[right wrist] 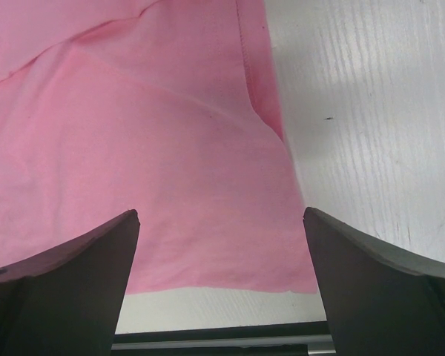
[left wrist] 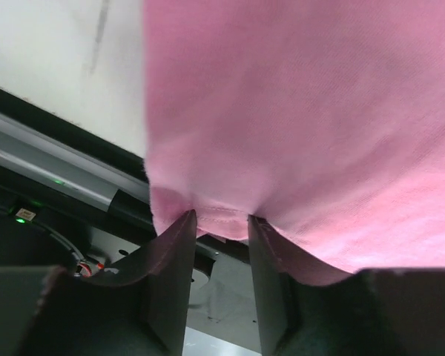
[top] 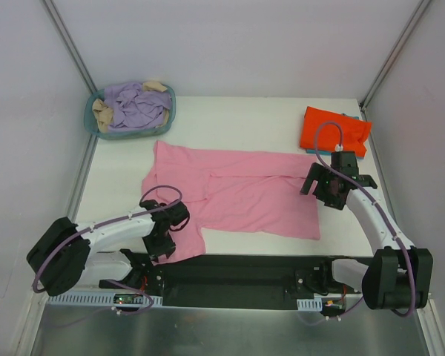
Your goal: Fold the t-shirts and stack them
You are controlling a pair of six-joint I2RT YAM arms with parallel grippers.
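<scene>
A pink t-shirt [top: 252, 200] lies spread across the table, its near left part reaching the front edge. My left gripper is low on that near hem; its fingers stand part open with pink cloth beneath and between the tips, and whether it grips any is unclear. My right gripper hangs open above the shirt's right end, where the cloth's edge [right wrist: 282, 178] meets bare table.
A teal basket [top: 89, 113] with purple and tan clothes stands at the back left. An orange folded cloth [top: 326, 119] lies at the back right. The table's back middle is clear.
</scene>
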